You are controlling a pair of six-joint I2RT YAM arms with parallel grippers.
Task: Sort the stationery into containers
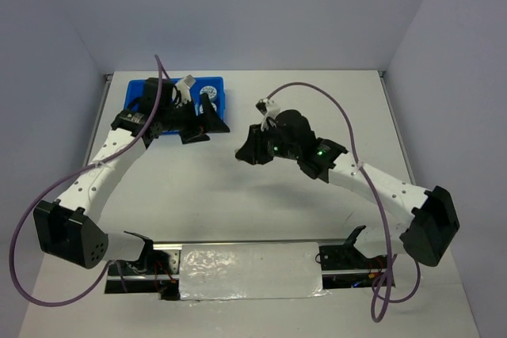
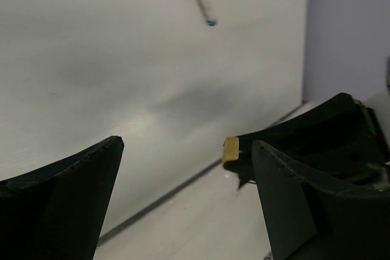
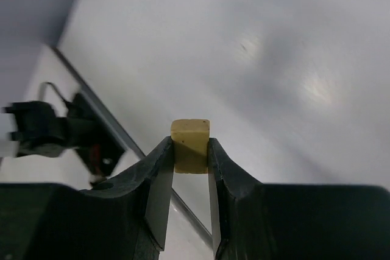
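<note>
My right gripper [image 1: 247,152] is raised over the middle of the table, shut on a yellow block [image 2: 230,149] [image 3: 190,141]. My left gripper [image 1: 207,124] stands open to its left, with nothing between its fingers, its tips facing toward the right one. A blue container [image 1: 220,108] with round white items [image 1: 208,93] sits at the back left, partly hidden by the left arm. In the left wrist view a slim pen-like item [image 2: 201,1], white and blue, appears beyond the fingers.
The white table [image 1: 222,195] is largely clear at centre and right. Grey walls stand at the back and sides. A rail [image 3: 122,132] runs along an edge in the right wrist view.
</note>
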